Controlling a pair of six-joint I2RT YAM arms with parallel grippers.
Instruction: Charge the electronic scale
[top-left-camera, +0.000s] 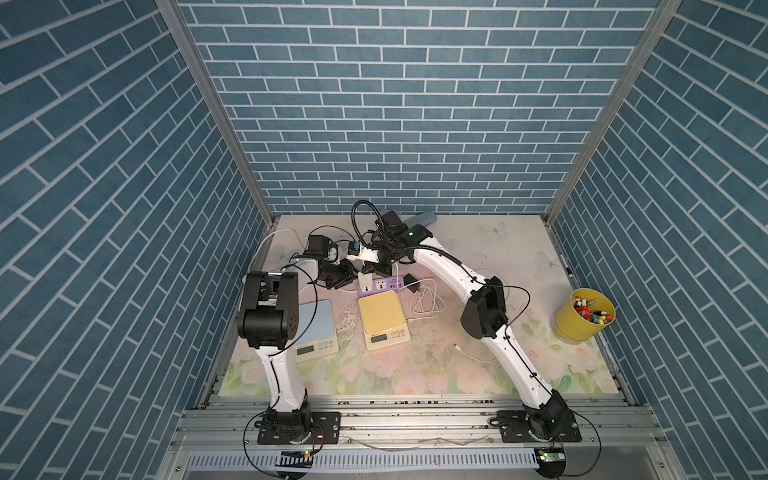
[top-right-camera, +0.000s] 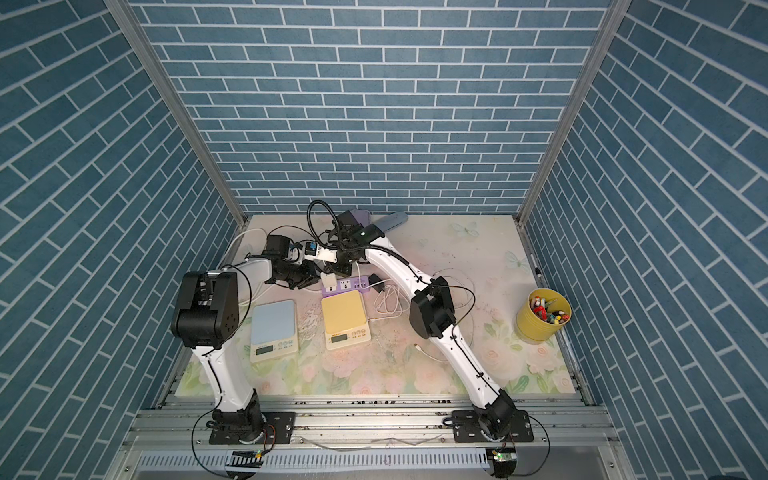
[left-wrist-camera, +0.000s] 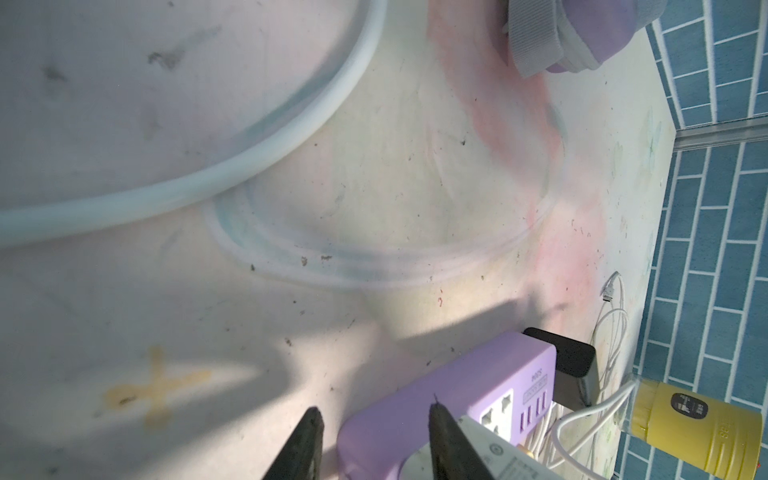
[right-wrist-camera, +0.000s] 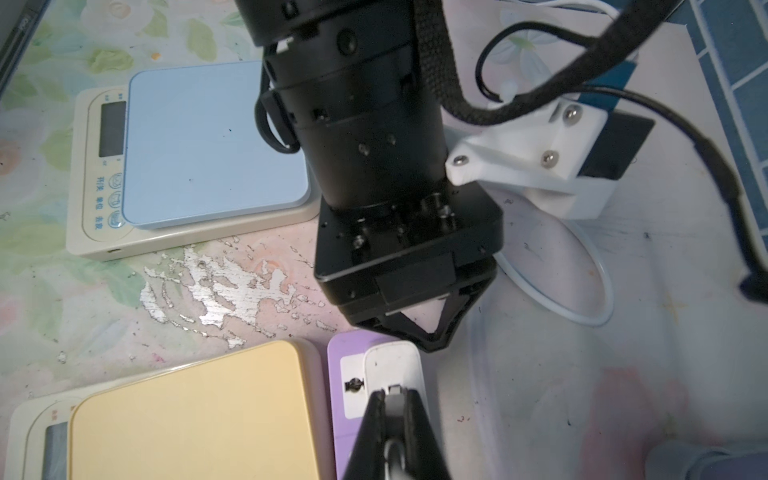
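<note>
The purple power strip (left-wrist-camera: 456, 390) carries a white charger block (right-wrist-camera: 397, 364) at its left end. My right gripper is shut on a cable's plug, whose small light tip (right-wrist-camera: 394, 389) shows at the charger's face; whether it sits inside the port, I cannot tell. At the strip's left end, my left gripper is part open, with one fingertip overlapping the charger in its wrist view; contact is unclear. A yellow-topped scale (top-left-camera: 381, 313) stands in front of the strip, a blue-topped scale (top-right-camera: 273, 322) to its left.
A black adapter (left-wrist-camera: 569, 364) sits at the strip's right end, beside coiled white cable (top-left-camera: 428, 300). Another cable end (top-left-camera: 457, 346) lies at front right. A yellow bucket (top-right-camera: 532, 324) of small items stands far right. The right half of the table is mostly clear.
</note>
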